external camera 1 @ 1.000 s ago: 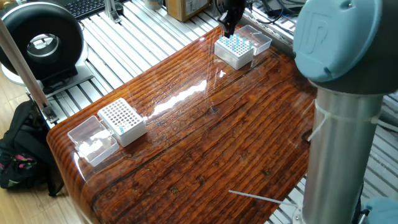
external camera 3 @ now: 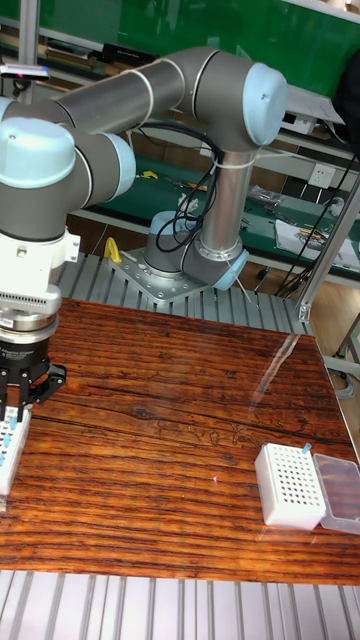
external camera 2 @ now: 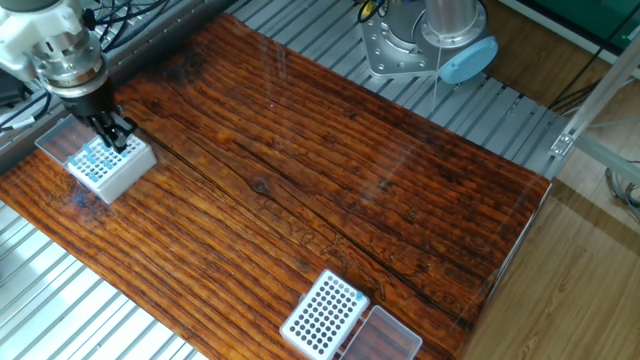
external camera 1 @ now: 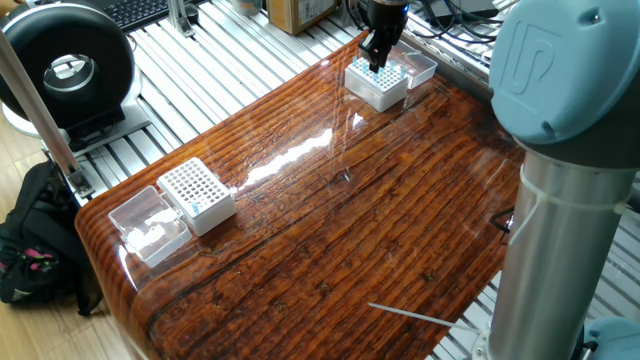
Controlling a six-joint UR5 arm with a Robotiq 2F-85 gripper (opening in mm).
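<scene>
My gripper (external camera 2: 112, 142) hangs just over a white tip box (external camera 2: 120, 178) with several light-blue pipette tips (external camera 2: 92, 156) standing in its holes. In exterior view 1 the black fingers (external camera 1: 376, 52) reach down to the top of this box (external camera 1: 376, 92), among the blue tips. Whether the fingers are closed on one of the tips is too small to make out. A second white box (external camera 1: 208, 208) stands at the far end of the table, mostly empty, with a blue tip (external camera 1: 196, 207) in a corner hole. The same box (external camera 3: 288, 491) shows at the right in exterior view 3.
Each box has a clear open lid, one (external camera 1: 150, 228) beside the emptier box and another (external camera 1: 415, 66) behind the filled one. The brown wooden tabletop (external camera 2: 270, 170) between them is clear. A thin rod (external camera 1: 410, 314) projects near the arm's base.
The gripper shifted right over the filled box in exterior view 1, and the arm's blue joint swung right. Both boxes stayed in place.
</scene>
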